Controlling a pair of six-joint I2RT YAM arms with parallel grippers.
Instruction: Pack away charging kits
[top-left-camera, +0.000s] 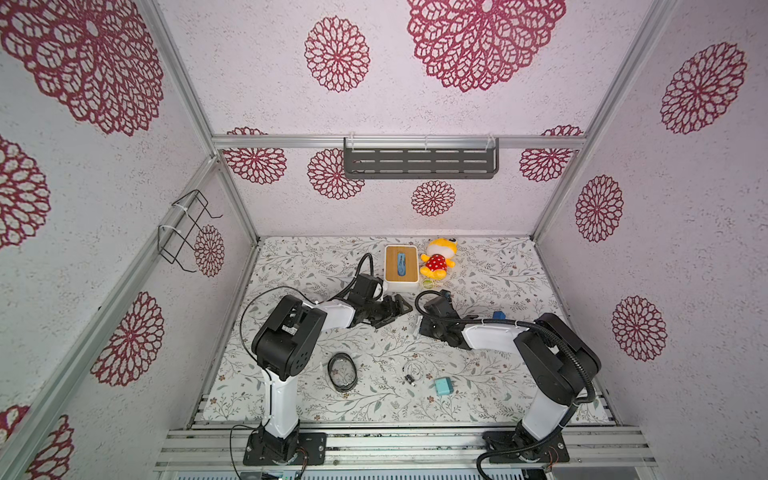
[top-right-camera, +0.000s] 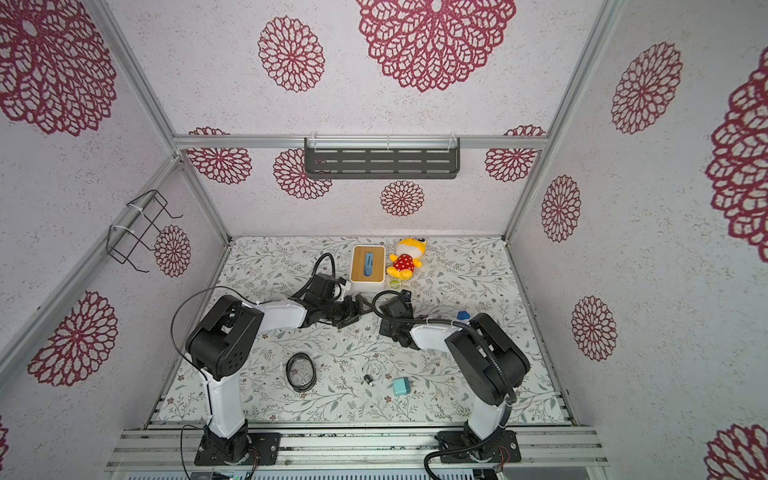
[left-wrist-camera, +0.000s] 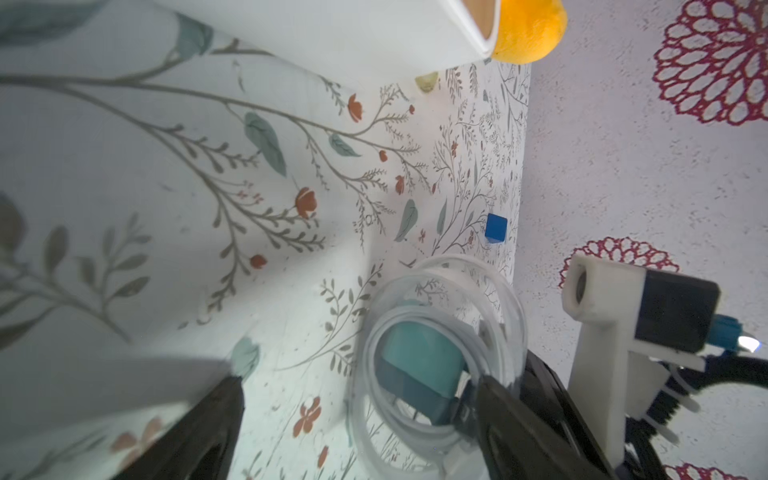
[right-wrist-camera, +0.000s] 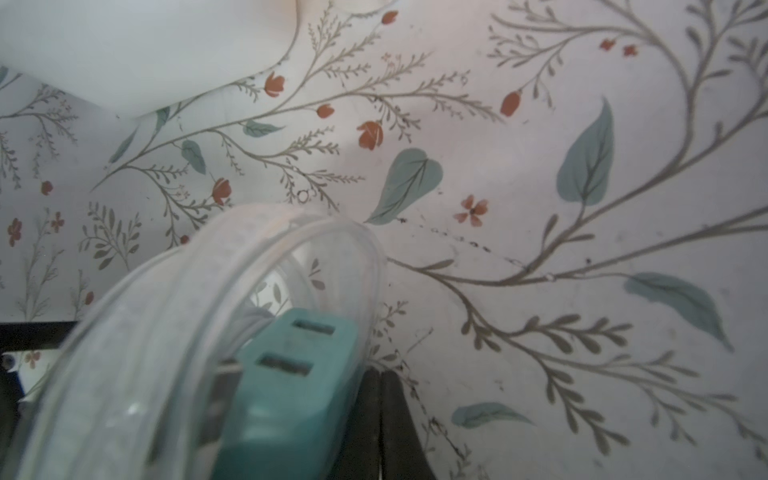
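Observation:
A teal charger block (right-wrist-camera: 296, 392) with two ports sits inside a coiled clear-white cable (right-wrist-camera: 172, 320), close against the right gripper. My right gripper is shut beside the charger; no object shows between its fingertips, and whether it pinches a strand of cable I cannot tell. In the left wrist view the coil (left-wrist-camera: 372, 368) and charger (left-wrist-camera: 424, 360) appear toward the right finger of my open left gripper, its fingers empty. From above, the left gripper (top-left-camera: 396, 313) faces the right gripper (top-left-camera: 425, 326). A second teal block (top-left-camera: 443, 386) and a black cable coil (top-left-camera: 342, 373) lie nearer the front.
Behind the grippers stands a white-walled box (top-left-camera: 401, 284) with a blue item (top-left-camera: 401, 264) inside. A yellow plush toy (top-left-camera: 438, 257) is beside it. A blue cube (top-left-camera: 498, 315) lies past the right arm, and a small dark connector (top-left-camera: 409, 379) near the front.

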